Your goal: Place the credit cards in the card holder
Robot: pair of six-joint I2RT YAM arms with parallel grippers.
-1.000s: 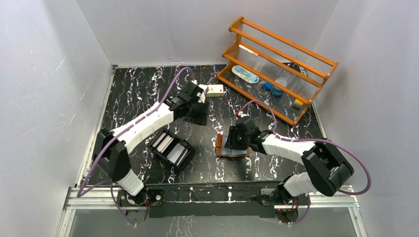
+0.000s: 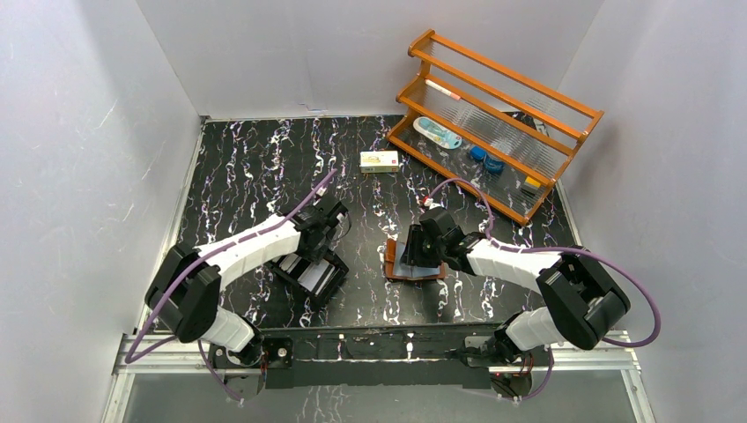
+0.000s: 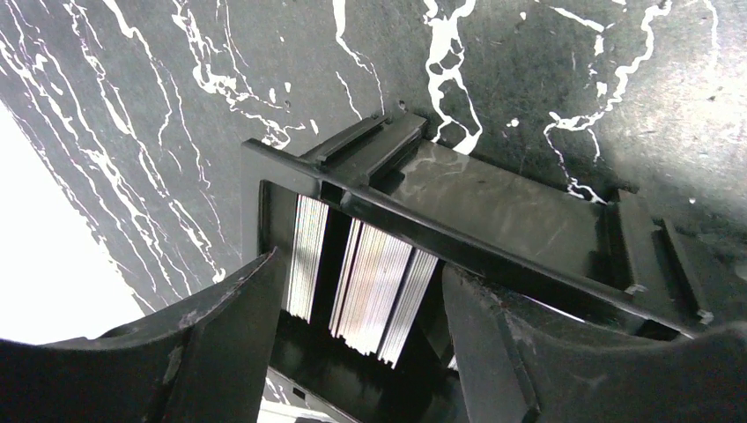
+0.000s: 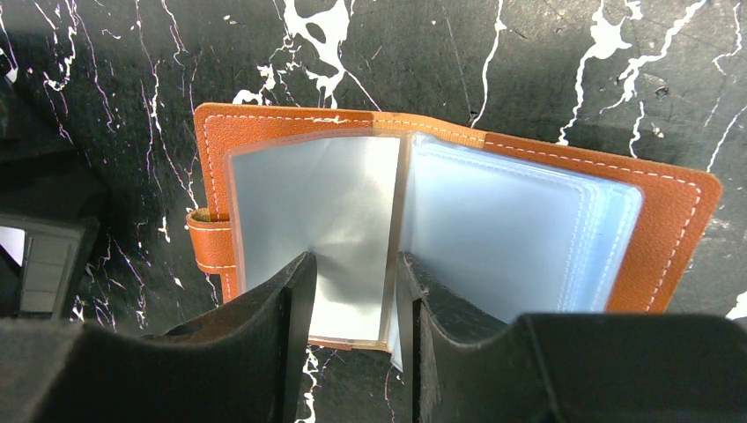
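Note:
The black card box (image 2: 328,286) holds several stacks of cards (image 3: 370,282) in slots. My left gripper is low over it, fingers parted on either side of the card stacks; whether they touch cards is unclear. The open brown leather card holder (image 4: 661,220) lies to the right, with clear and pale blue sleeves (image 4: 502,220). My right gripper rests over it, fingertips at the sleeves near the middle, slightly apart, with no card seen between them.
A wooden rack (image 2: 493,69) with small items stands at back right, and a small cream box (image 2: 379,161) lies at the back middle. The back-left tabletop is clear. Walls enclose the table.
My left arm has come from the back middle down and toward the front left onto the card box. The right arm looks unchanged.

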